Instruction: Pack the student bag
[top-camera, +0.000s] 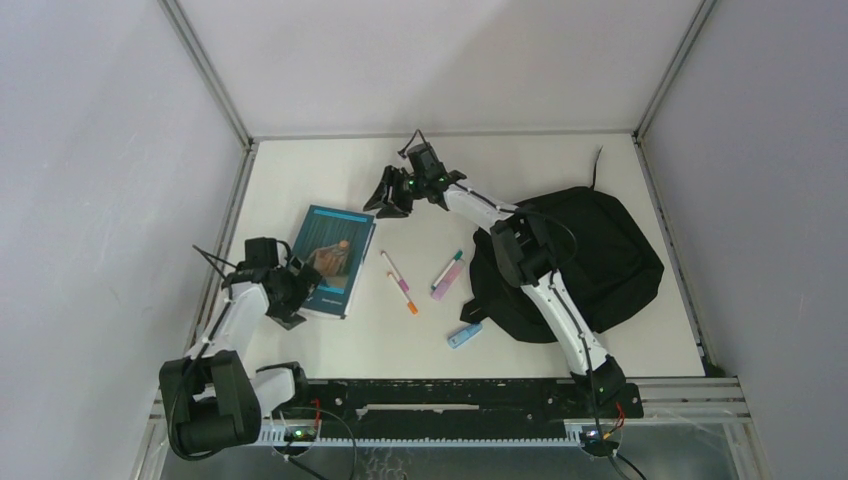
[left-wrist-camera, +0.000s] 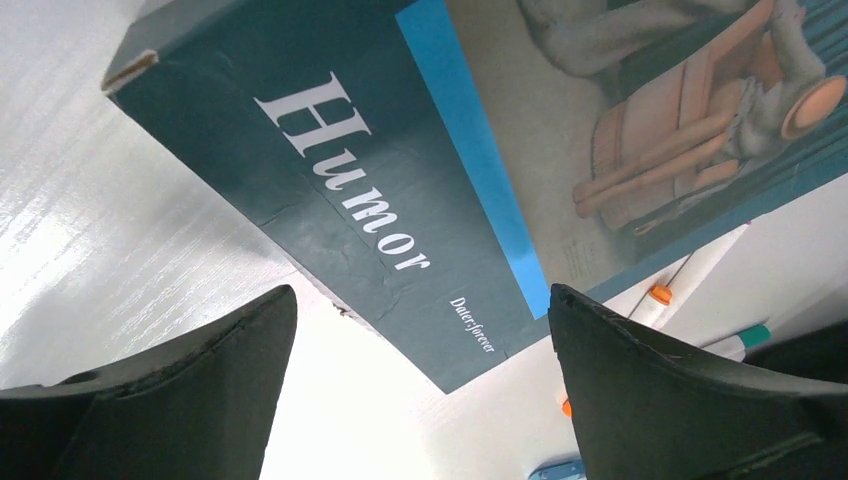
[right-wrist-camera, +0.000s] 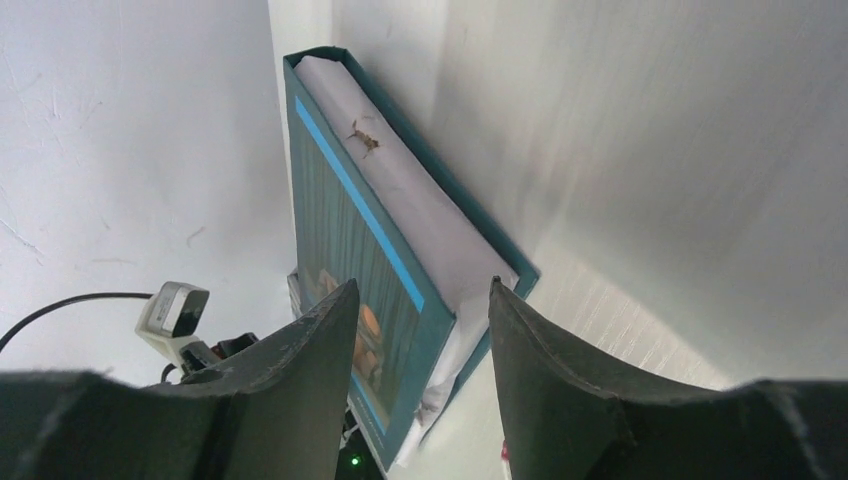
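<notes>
A thick dark-teal book lies flat on the left part of the table, its title side facing my left wrist view. At the book's lower left stands my left gripper, open; in its own view the book's cover fills the space beyond the fingertips, nothing held. My right gripper is open by the book's upper right corner. In the right wrist view the page edge shows beyond its parted fingers. A black bag lies on the right, partly under my right arm.
Several markers lie mid-table, among them an orange-capped one and a green-capped one, beside a pink item. A small blue object is near the front. Bare table lies behind the book.
</notes>
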